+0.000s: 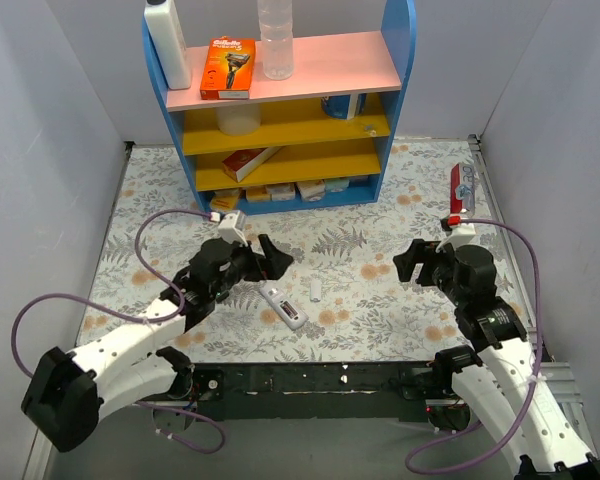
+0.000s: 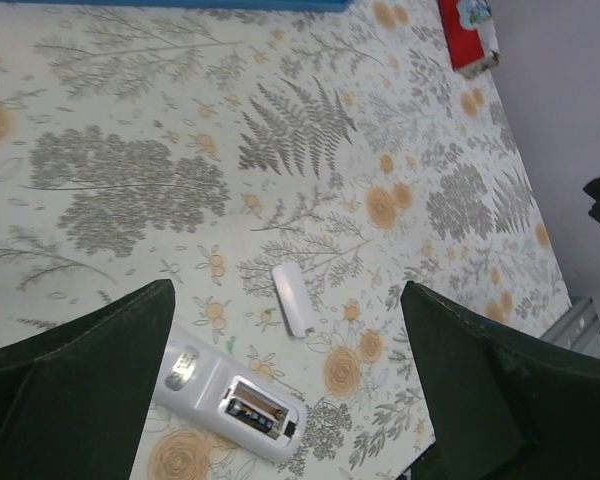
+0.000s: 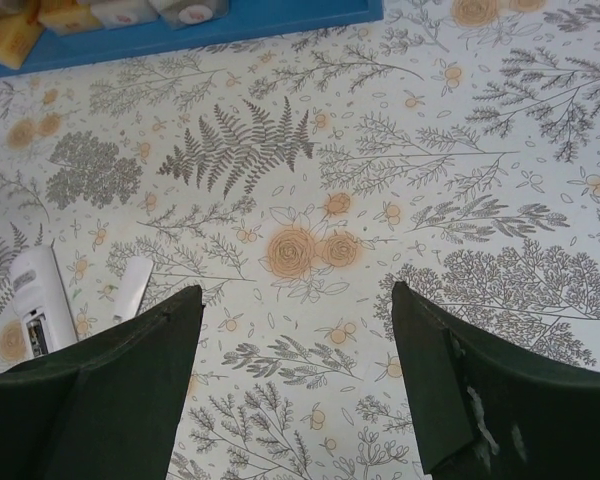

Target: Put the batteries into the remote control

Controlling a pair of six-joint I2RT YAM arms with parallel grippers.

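Note:
A white remote control [image 1: 283, 307] lies face down on the patterned tabletop, left of centre. In the left wrist view its battery bay [image 2: 257, 409] is uncovered, with dark and copper-coloured battery-like shapes inside. The small white battery cover [image 2: 294, 299] rests flat on the table, apart from the remote. My left gripper [image 1: 270, 260] hangs above the table just behind the remote, open and empty. Over to the right, my right gripper [image 1: 408, 262] also has its fingers apart, with only tabletop showing between them. No loose battery shows on the table.
At the back stands a blue-sided shelf [image 1: 280, 88] holding bottles, boxes and packets. A red box [image 1: 462, 188] sits at the back right, near the wall. Bare tabletop [image 1: 360, 310] lies between the arms.

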